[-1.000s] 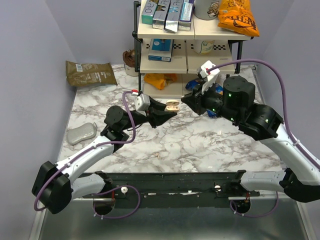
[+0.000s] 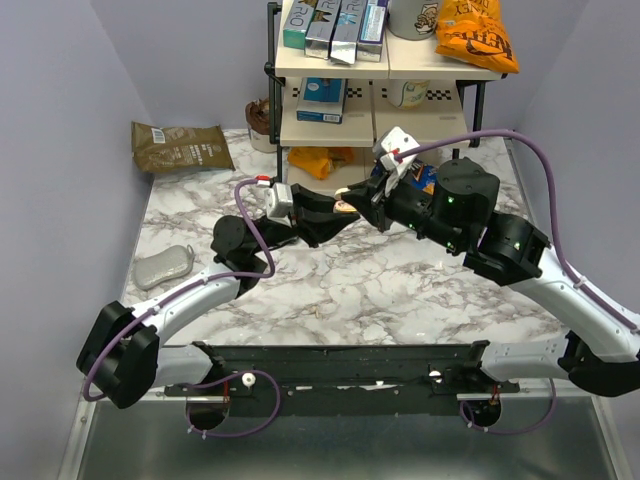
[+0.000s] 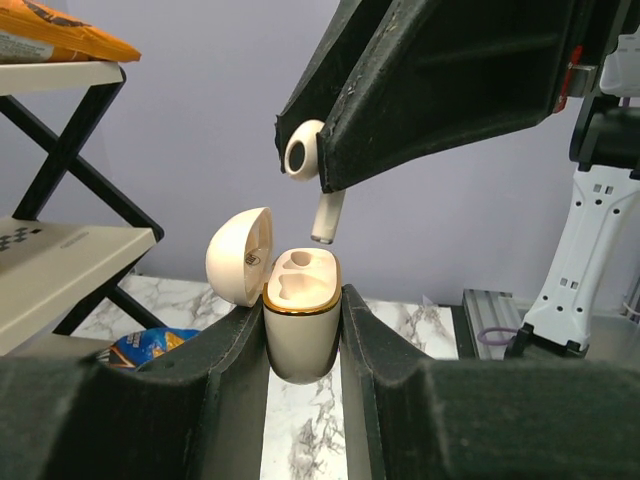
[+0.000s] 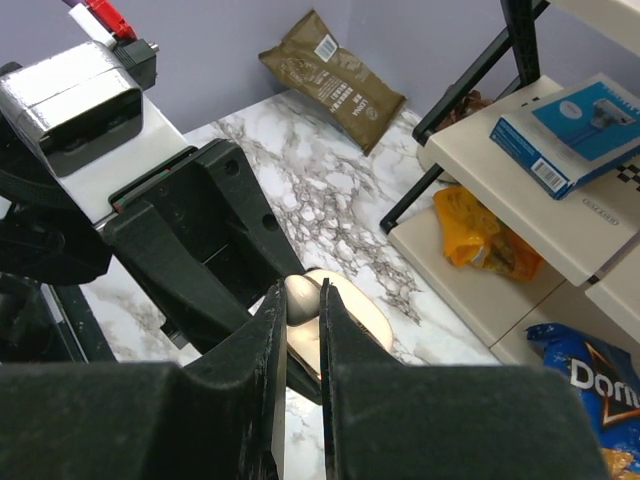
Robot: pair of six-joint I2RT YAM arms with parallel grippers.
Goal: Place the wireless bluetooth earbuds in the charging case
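Note:
The open cream charging case [image 3: 300, 330] is held upright in my left gripper, shut on its body, with the lid [image 3: 238, 255] standing up and the empty slots facing up. Just above it, a white earbud [image 3: 327, 215] hangs stem down from my right gripper, shut on its head. In the right wrist view the earbud [image 4: 301, 298] covers part of the case. In the top view both grippers meet at the middle, over the marble table.
Shelves [image 2: 330, 130] with boxes and bags stand at the back. A brown bag [image 2: 182, 148] and grey pouch [image 2: 163, 268] lie on the left. The front of the marble table [image 2: 330, 310] is clear.
The right gripper with the earbud has moved left to the case. The left arm has shifted slightly right, bringing the case closer under the earbud.

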